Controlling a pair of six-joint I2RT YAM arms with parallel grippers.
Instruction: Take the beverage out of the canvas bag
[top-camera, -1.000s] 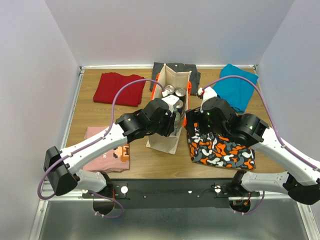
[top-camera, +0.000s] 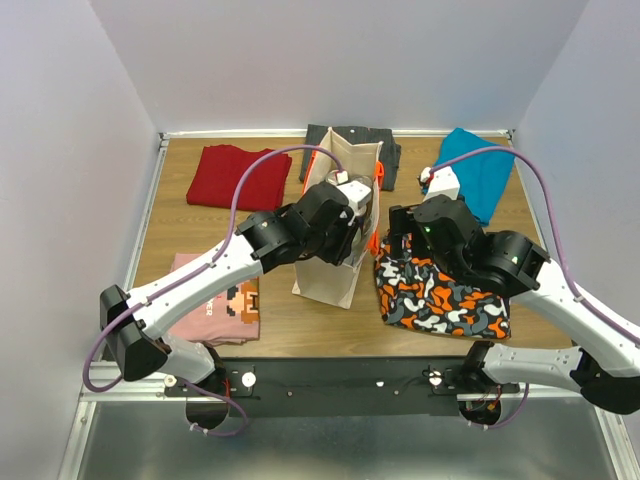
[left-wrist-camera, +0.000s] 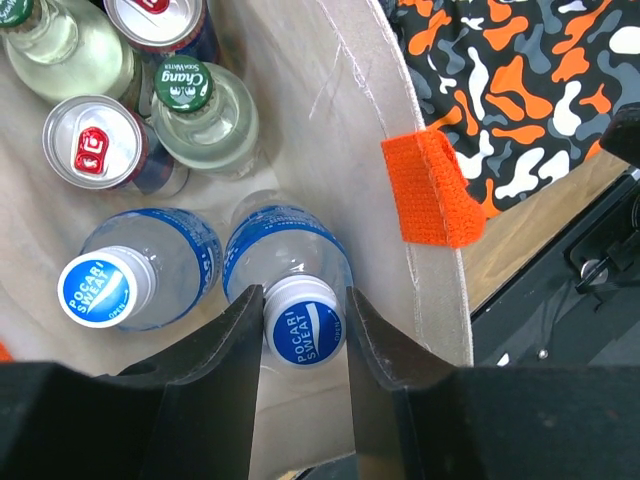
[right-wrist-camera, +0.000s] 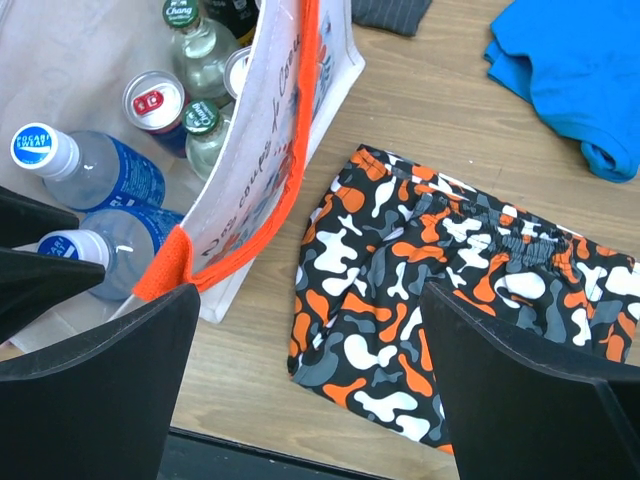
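Note:
The cream canvas bag (top-camera: 320, 284) stands mid-table, holding bottles, cans and glass bottles. My left gripper is shut on the cap of a Pocari Sweat bottle (left-wrist-camera: 285, 250) inside it. A second Pocari Sweat bottle (left-wrist-camera: 167, 265), a can (left-wrist-camera: 93, 145) and green-capped glass bottles (left-wrist-camera: 200, 120) are beside it. My right gripper (top-camera: 405, 225) is open just outside the bag's right side, with nothing held.
Camouflage shorts (top-camera: 440, 310) lie right of the bag, blue clothing (top-camera: 475, 180) at back right, red cloth (top-camera: 235, 175) at back left, pink cloth (top-camera: 205, 320) at front left, dark grey cloth (top-camera: 385, 150) behind the bag.
My left gripper has shifted slightly right and upward in the top view. My right gripper has moved a little right, away from the bag.

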